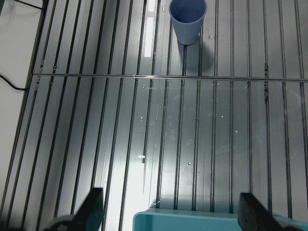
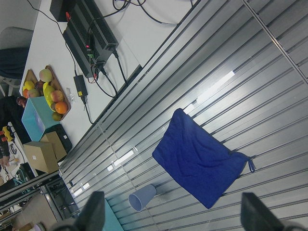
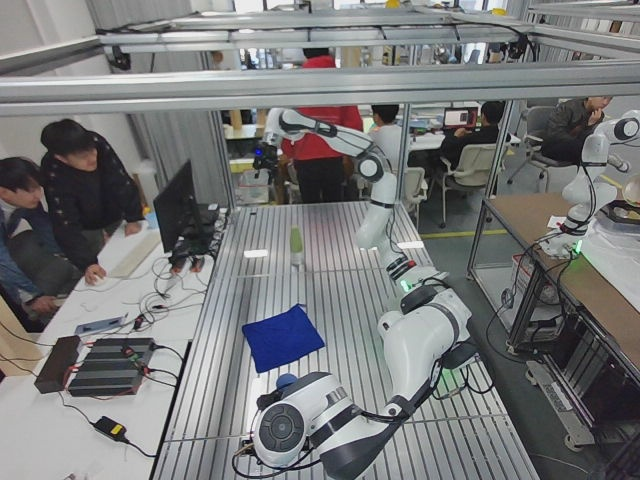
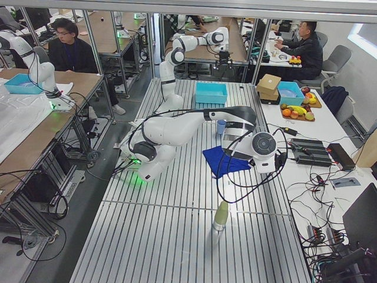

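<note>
A blue cloth (image 3: 283,338) lies flat on the slatted metal table (image 4: 177,242). A blue cup (image 1: 186,29) stands beyond a turquoise bin (image 4: 211,92) at one end. A green bottle (image 4: 221,216) stands upright toward the other end. In the left wrist view my left gripper hangs over the table near the bin's edge, fingers apart and empty. My right gripper is raised over the table in the right wrist view, looking down on cloth and cup, its fingers apart with nothing visible between them.
A side desk holds black power units (image 3: 115,365), cables, a monitor (image 3: 176,205), a fruit tray (image 4: 303,112) and cardboard boxes (image 4: 268,88). People stand and sit around the frame. Much of the slatted tabletop is clear.
</note>
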